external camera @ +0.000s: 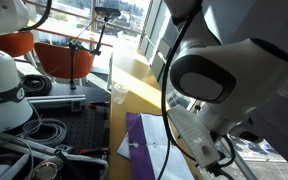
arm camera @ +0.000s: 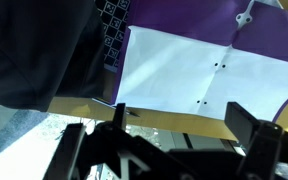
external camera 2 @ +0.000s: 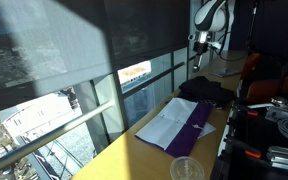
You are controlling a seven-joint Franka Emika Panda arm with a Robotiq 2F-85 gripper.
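My gripper is open and empty, its two dark fingers wide apart at the bottom of the wrist view. Ahead of it, on the table, lies a flat sheet, part white and part purple. The white part [arm camera: 174, 72] fills the middle of the wrist view, and the purple part [arm camera: 184, 18] runs along the top. A dark cloth [arm camera: 34, 50] covers the left of that view. In exterior view 2 the sheet [external camera 2: 169, 121] lies in front of the black cloth [external camera 2: 204, 90], and the gripper [external camera 2: 210, 65] hangs above the table beyond both.
A clear round plastic container [external camera 2: 187, 168] stands near the table's close end. Windows and a rail [external camera 2: 49, 143] border one side; a black perforated board [external camera: 81, 130] and cables [external camera: 49, 132] lie on the other. Bare wooden table [external camera 2: 119, 160] shows around the sheet.
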